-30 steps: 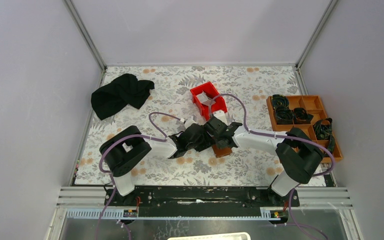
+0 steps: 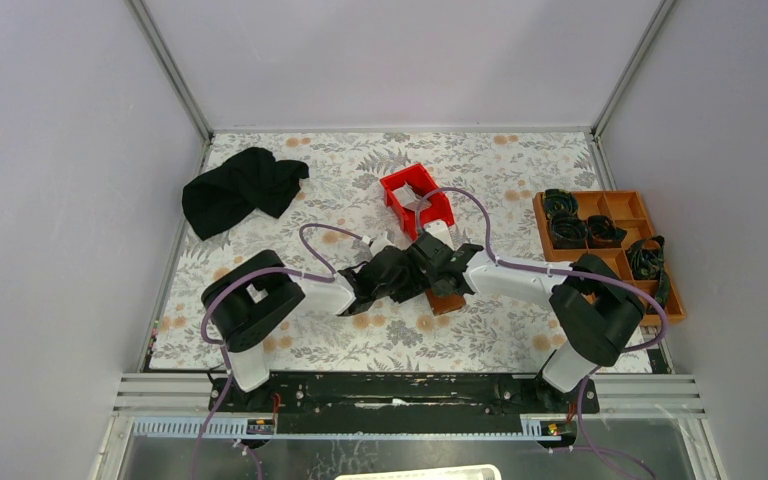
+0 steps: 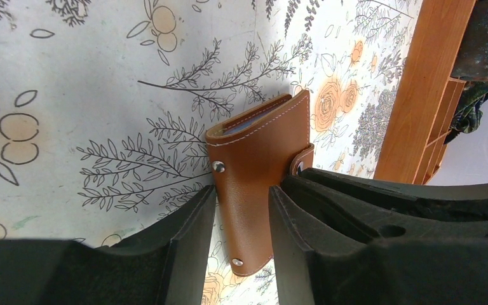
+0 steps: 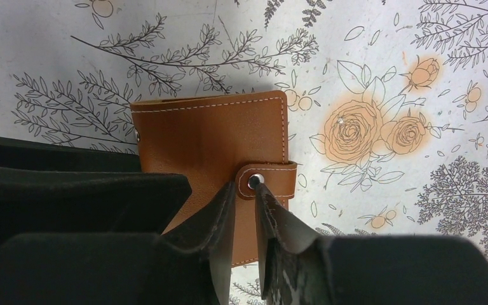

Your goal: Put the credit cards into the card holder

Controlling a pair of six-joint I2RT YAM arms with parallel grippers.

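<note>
The brown leather card holder [image 2: 445, 302] [image 3: 248, 184] [image 4: 197, 140] lies on the patterned surface beneath both grippers, at the middle of the top view. Its strap and snap [image 4: 254, 181] sit at its right side. My left gripper is part open over the holder's studded edge, its fingertips close to it. My right gripper is part open at the snap tab, one fingertip by the snap. Whether either fingertip touches is unclear. A thin blue-grey edge shows inside the holder's opening in the left wrist view; I cannot tell what it is.
A red bin [image 2: 393, 183] with pale items inside stands behind the grippers. A wooden compartment tray [image 2: 628, 212] with coiled dark items is at the right, a black cloth [image 2: 240, 185] at the back left. The front of the surface is mostly clear.
Both arms shift very slightly at most; in the top view nothing else visibly differs from a second ago.
</note>
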